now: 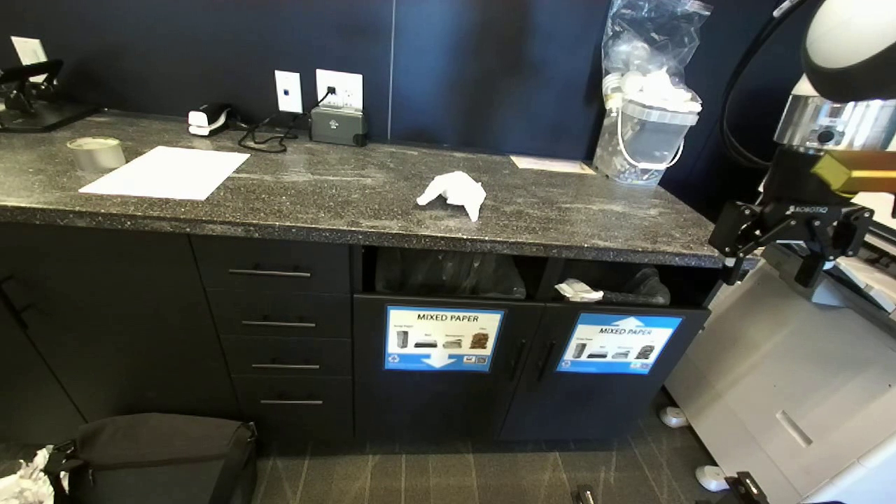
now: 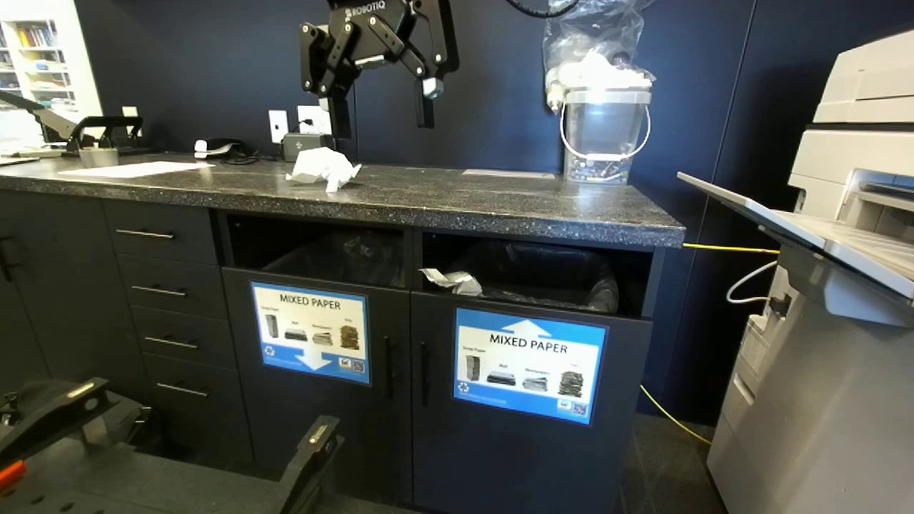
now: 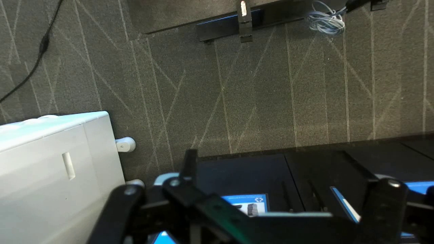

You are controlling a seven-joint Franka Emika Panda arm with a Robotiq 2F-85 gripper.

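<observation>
My gripper [image 2: 381,128] stands open and empty, its two black fingers wide apart. In exterior view 1 the gripper [image 1: 771,281] hangs at the right, beyond the counter's right end. A crumpled white paper [image 1: 454,192] lies on the dark counter [image 1: 336,189], well to the left of the gripper in that view. The same crumpled paper [image 2: 323,167] shows near the counter's front edge in exterior view 2. At the bottom of the wrist view are the dark gripper parts, with the paper out of sight.
Two open bin slots sit under the counter; a paper scrap [image 2: 454,281] rests on the right one's edge. A clear bucket [image 1: 642,138] stands at the counter's back right. Left are a flat white sheet [image 1: 168,172] and a tape roll [image 1: 96,155]. A printer [image 2: 814,343] stands right.
</observation>
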